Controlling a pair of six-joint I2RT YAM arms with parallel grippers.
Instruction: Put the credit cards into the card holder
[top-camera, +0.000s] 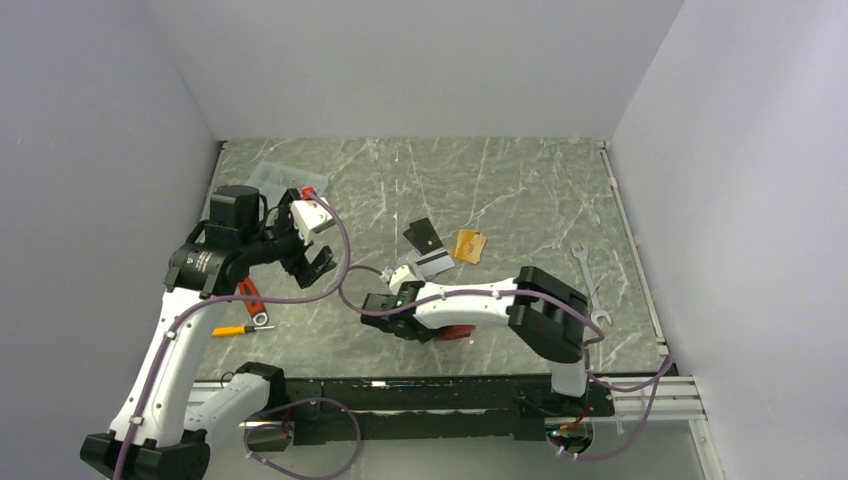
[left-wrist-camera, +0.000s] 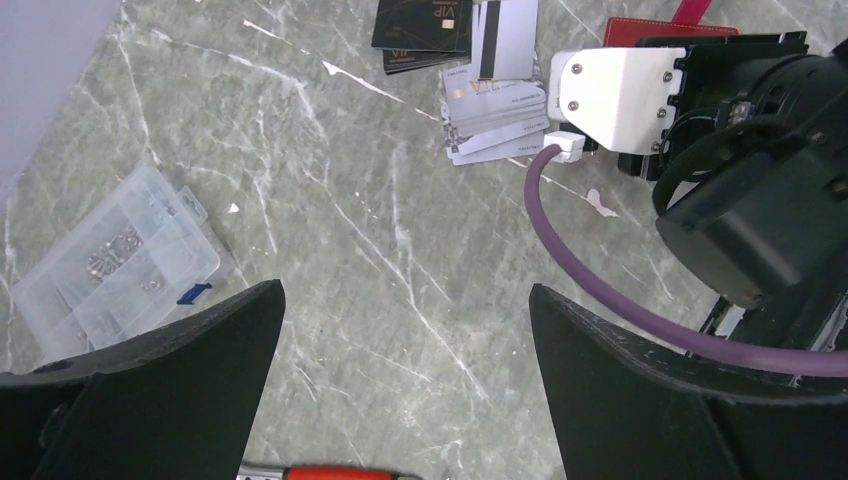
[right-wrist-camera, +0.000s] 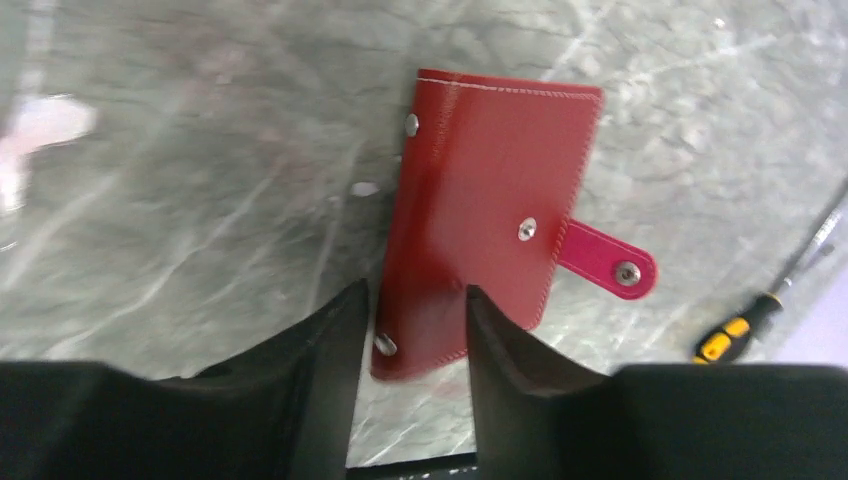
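Observation:
The red card holder (right-wrist-camera: 480, 210) with a snap strap lies on the marble table, close in the right wrist view, partly hidden in the top view. My right gripper is low at its left lower edge, part open. Cards lie nearby: black ones (top-camera: 424, 236), silver-grey ones (top-camera: 434, 264) and gold ones (top-camera: 468, 246), the black and silver also in the left wrist view. My left gripper (top-camera: 310, 265) stands open above the table on the left, nothing between its fingers.
A clear organizer box (left-wrist-camera: 120, 260) lies at back left. Red-handled tools (top-camera: 250, 297) and a yellow screwdriver (top-camera: 232, 330) are at left front, a wrench (top-camera: 590, 285) at right. The table's back is mostly free.

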